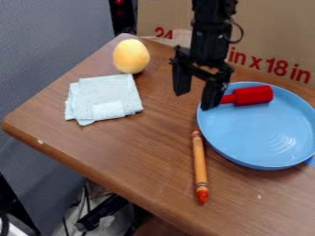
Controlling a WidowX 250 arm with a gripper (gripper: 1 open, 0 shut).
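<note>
The black gripper is open, its two fingers spread above the table at the left edge of the blue plate. Its right finger is in front of the left end of a red cylindrical object lying on the plate; whether it touches is unclear. An orange crayon lies on the wooden table beside the plate. A folded pale cloth lies to the left, with a yellow egg-shaped object behind it.
The wooden table is clear in its front left part. A cardboard box stands behind. The table's left edge drops to the floor, where cables lie.
</note>
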